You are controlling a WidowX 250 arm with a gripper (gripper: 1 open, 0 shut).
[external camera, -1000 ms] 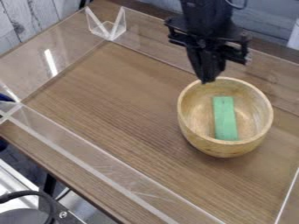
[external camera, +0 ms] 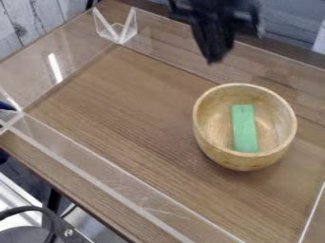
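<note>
My gripper is at the top of the camera view, raised above and behind a wooden bowl. It is dark and blurred, and its fingertips look close together, with nothing visible between them. The round light-wood bowl sits on the right half of the wooden table and holds a green rectangular block, lying lengthwise inside it.
The wooden table is bare on the left and in front. Clear plastic edging runs along its sides, with a clear bracket at the back left. Dark cables lie off the table at the lower left.
The gripper has moved up and away from the bowl's back, and is now higher in the view. The bowl and green block look unmoved.
</note>
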